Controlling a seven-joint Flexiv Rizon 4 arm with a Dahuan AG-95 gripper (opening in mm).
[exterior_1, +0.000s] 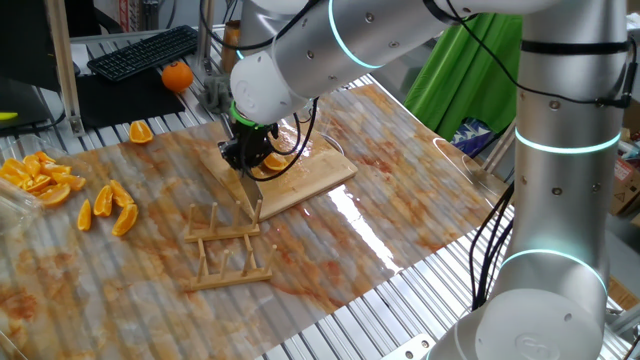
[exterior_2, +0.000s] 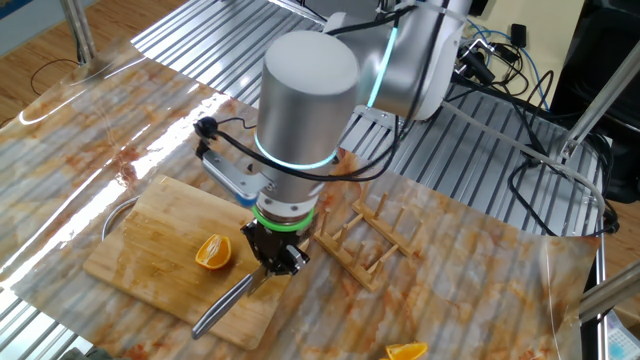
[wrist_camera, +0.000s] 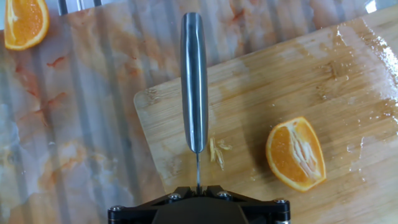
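Observation:
A knife with a steel handle (wrist_camera: 194, 81) is held by my gripper, which is shut on it. In exterior view 2 the handle (exterior_2: 222, 306) sticks out past the gripper (exterior_2: 268, 266) over the board's edge. Exterior view 1 shows the blade (exterior_1: 250, 193) hanging below the gripper (exterior_1: 243, 165), beside the rack. An orange piece (wrist_camera: 296, 154) lies on the wooden cutting board (wrist_camera: 249, 81), to the right of the knife in the wrist view. Whether the blade touches the board cannot be told.
A wooden peg rack (exterior_1: 228, 234) stands close to the board. Several orange wedges (exterior_1: 103, 201) and a heap of orange pieces (exterior_1: 38, 180) lie on the left, with a lone wedge (exterior_1: 140, 132) further back. A whole orange (exterior_1: 177, 77) sits near the keyboard (exterior_1: 145, 52).

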